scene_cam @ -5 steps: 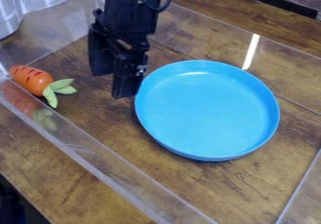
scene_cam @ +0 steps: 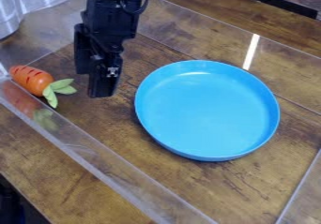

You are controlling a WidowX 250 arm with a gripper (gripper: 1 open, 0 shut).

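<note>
The black gripper (scene_cam: 98, 68) hangs above the wooden table at the upper left, pointing down, between an orange toy carrot and a blue plate. The carrot (scene_cam: 33, 80) lies at the far left with its green leaves toward the right, just behind a clear wall. The blue plate (scene_cam: 207, 111) rests to the right of the gripper. I see nothing held by the gripper; whether its fingers are open or shut is hard to make out.
A transparent wall (scene_cam: 113, 171) runs diagonally along the lower left. The wooden table (scene_cam: 189, 190) is bare in front of and behind the plate.
The gripper has moved left, away from the blue plate and toward the carrot. The carrot and plate have not moved.
</note>
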